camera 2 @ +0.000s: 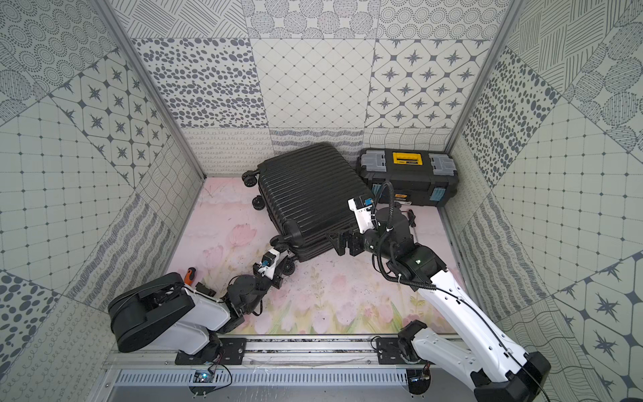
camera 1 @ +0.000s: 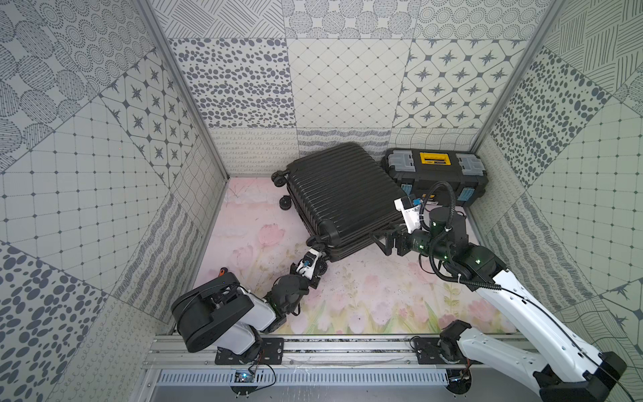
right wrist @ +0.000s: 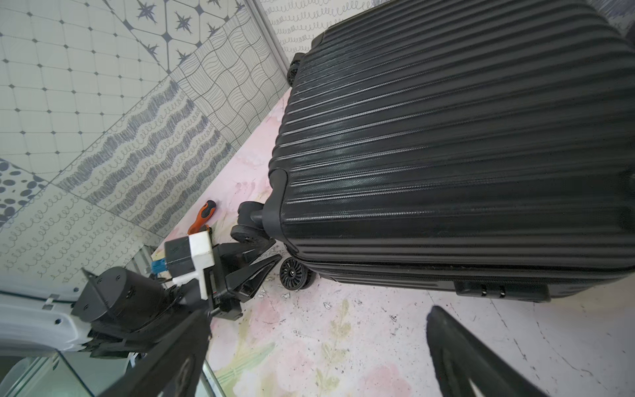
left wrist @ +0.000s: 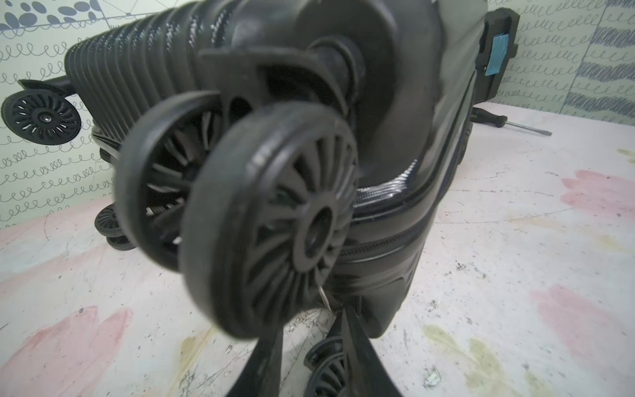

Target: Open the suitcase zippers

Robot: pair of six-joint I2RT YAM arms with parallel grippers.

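Note:
A black ribbed suitcase (camera 1: 345, 191) lies flat, with wheels sticking out at its left. My left gripper is open at the near-left corner; in the left wrist view its fingers are just under a large corner wheel (left wrist: 271, 218), beside a thin metal piece by the zipper band (left wrist: 370, 248). My right gripper (camera 2: 345, 241) stands open at the front-right of the suitcase; in the right wrist view the front face shows a dark latch or lock (right wrist: 499, 291) just beyond the right finger.
A black toolbox (camera 1: 435, 174) stands at the back right, with a screwdriver (left wrist: 492, 119) near it. An orange-handled tool (right wrist: 203, 215) lies at the left. The front middle of the pink floor is clear.

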